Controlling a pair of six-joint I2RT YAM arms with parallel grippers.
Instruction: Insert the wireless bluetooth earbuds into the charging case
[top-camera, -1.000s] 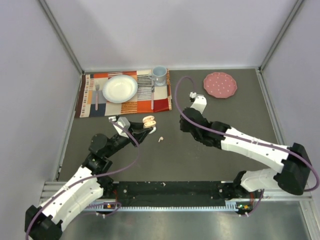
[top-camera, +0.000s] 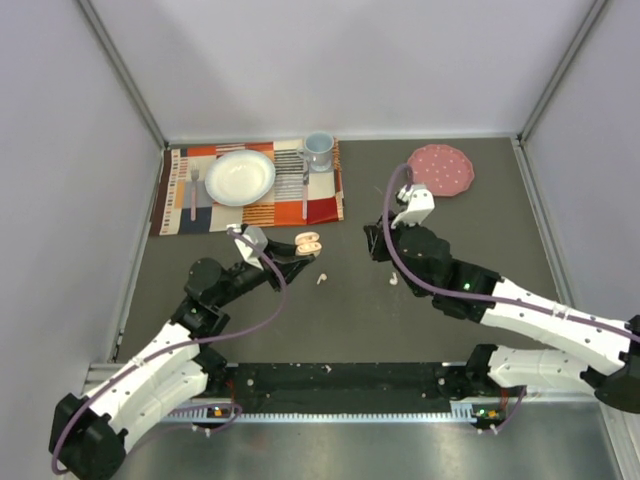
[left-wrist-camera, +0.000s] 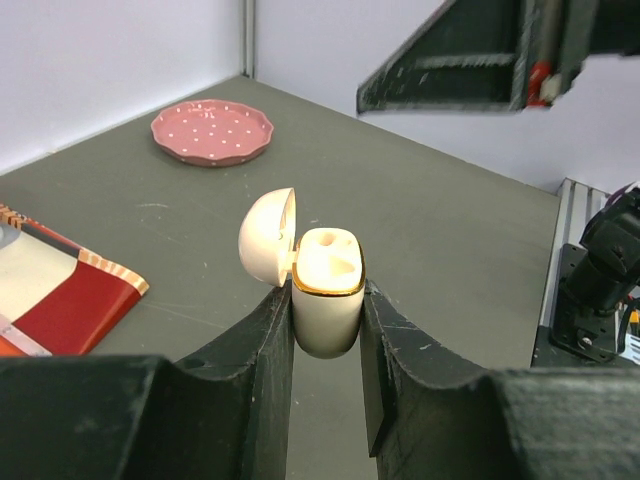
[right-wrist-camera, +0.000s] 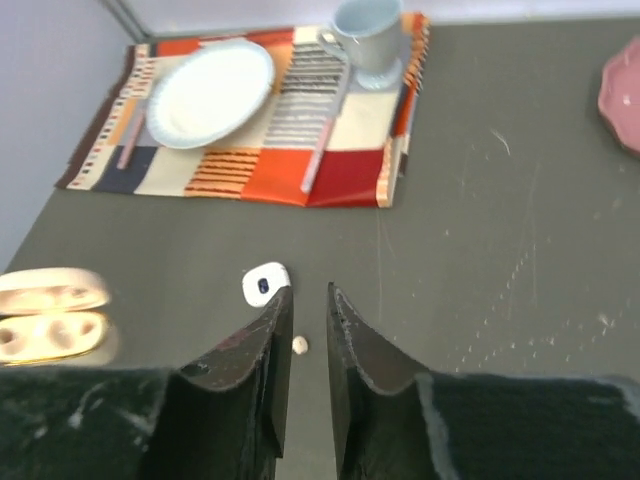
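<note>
My left gripper (top-camera: 304, 257) is shut on the white charging case (left-wrist-camera: 331, 300), holding it above the table. The lid (left-wrist-camera: 268, 238) is open and shows beside the base with its gold rim. No earbud shows in the case. One small white earbud (top-camera: 321, 278) lies on the table just in front of the case, and another earbud (top-camera: 393, 280) lies beside my right gripper's body. My right gripper stands part open, pointing down to the right of the case, with clear space between its fingers. Behind that gap the earbud (right-wrist-camera: 300, 345) in front of the case is partly visible on the table.
A small white rounded piece with a dark spot (right-wrist-camera: 265, 284) shows near the right fingers. At the back left, a striped mat (top-camera: 274, 214) bears a white plate (top-camera: 240, 177) and a mug (top-camera: 318, 150). A pink plate (top-camera: 440, 170) stands back right. The middle table is largely bare.
The right arm has swung rightward and slightly toward the front, and the earbud beside it now shows. My left gripper has shifted a little to the right with the case.
</note>
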